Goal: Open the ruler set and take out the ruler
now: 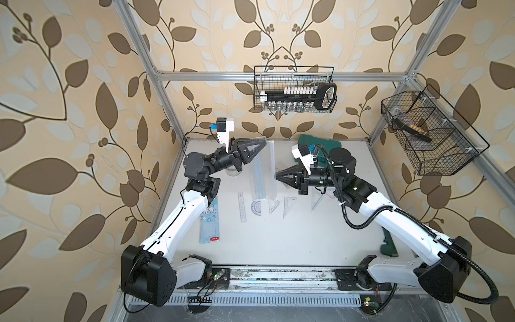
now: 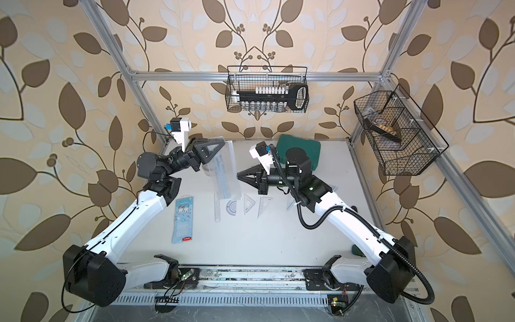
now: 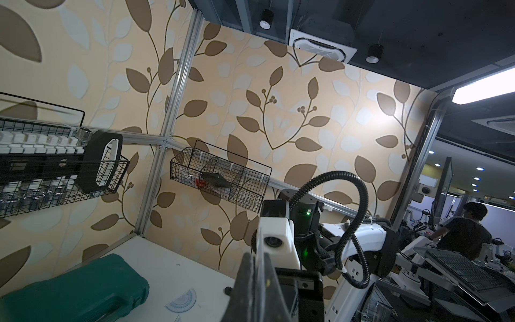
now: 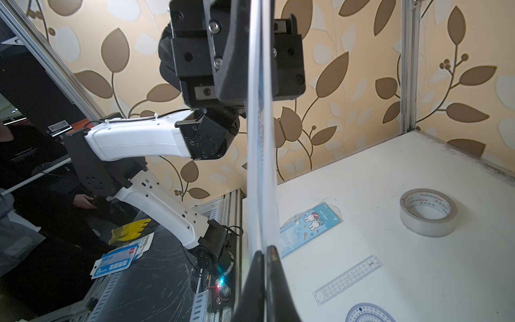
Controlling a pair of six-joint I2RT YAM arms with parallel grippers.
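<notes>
A clear plastic sleeve (image 1: 271, 166) hangs upright above the table, with a long bluish transparent strip (image 1: 259, 177), apparently a ruler, inside it. My left gripper (image 1: 265, 139) is shut on its upper end; a thin clear edge shows between those fingers in the left wrist view. At the sleeve's right side edge, the tips of my right gripper (image 1: 276, 175) are together. In the right wrist view, the sleeve (image 4: 261, 177) appears edge-on as two pale layers running down to the shut right gripper. Whether its edge is pinched there cannot be told.
On the white table lie a short ruler (image 1: 242, 207), a protractor (image 1: 256, 208), a set square (image 1: 289, 206) and a blue package (image 1: 210, 228). A tape roll (image 4: 428, 214) sits at the left, a green case (image 3: 80, 289) at the back. The front table centre is clear.
</notes>
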